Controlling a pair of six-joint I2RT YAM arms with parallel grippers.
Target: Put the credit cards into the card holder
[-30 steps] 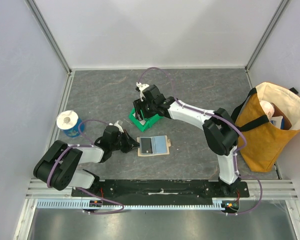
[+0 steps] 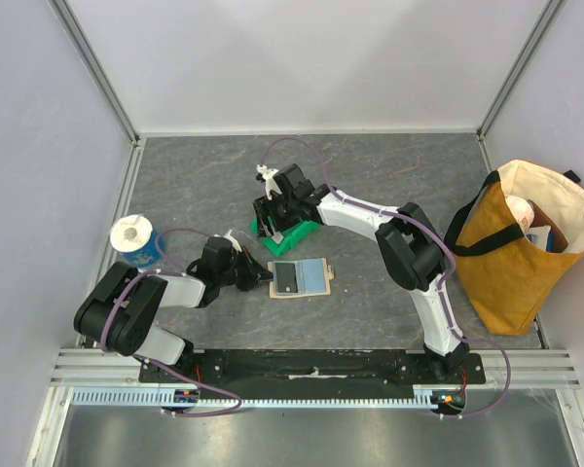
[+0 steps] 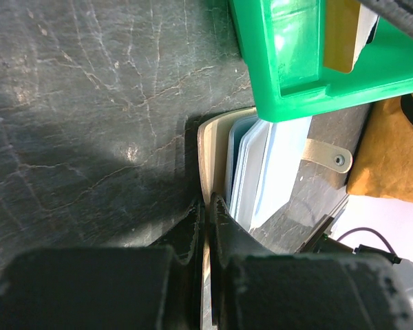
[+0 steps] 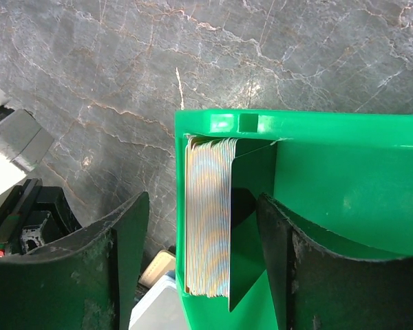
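Observation:
The open card holder lies flat at the centre front, with clear sleeves. My left gripper is shut on its edge at the left side. Behind it is a green box, where a tight stack of cards stands along one short end, one dark card leaning slightly away from the stack. My right gripper is open over that end, its fingers either side of the stack in the right wrist view, with nothing clearly held.
A roll in blue wrapping stands at the left. A large mustard bag fills the right side. The back of the table and the front right are otherwise clear.
My right arm has shifted slightly left over the green box. My left gripper stays at the holder's edge, its arm moved very slightly.

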